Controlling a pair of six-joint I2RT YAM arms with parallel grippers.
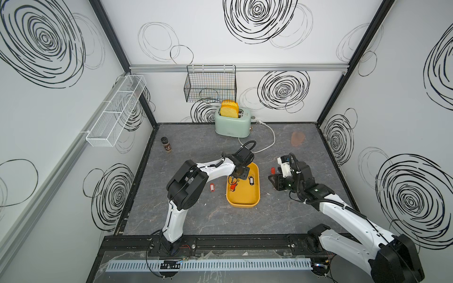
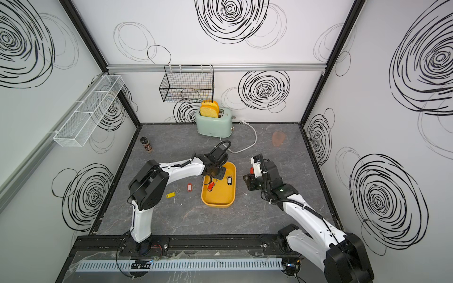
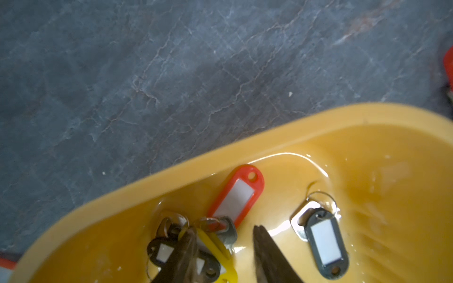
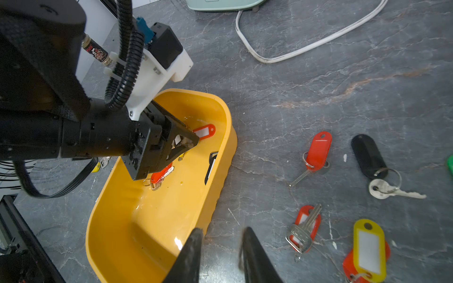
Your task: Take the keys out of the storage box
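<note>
The yellow storage box [image 1: 243,205] stands mid-table. My left gripper is inside it with fingers apart. In the left wrist view, a yellow tag [image 3: 218,250] lies partly between the fingers, beside a key head [image 3: 228,232] and a dark tag [image 3: 164,253] partly covered by the left finger. A red tag [image 3: 234,198] rests just beyond. Farther right in the box lies a black-tagged key [image 3: 326,243]. In the right wrist view another red-tagged key [image 4: 161,174] is in the box. My right gripper hangs open and empty beside the box.
Right of the box lie keys with a red tag [image 4: 319,149], a black tag [image 4: 366,155] and a yellow tag [image 4: 369,247]. More tags [image 2: 189,187] lie left of it. A toaster [image 1: 233,123] and its white cord [image 1: 272,141] are behind.
</note>
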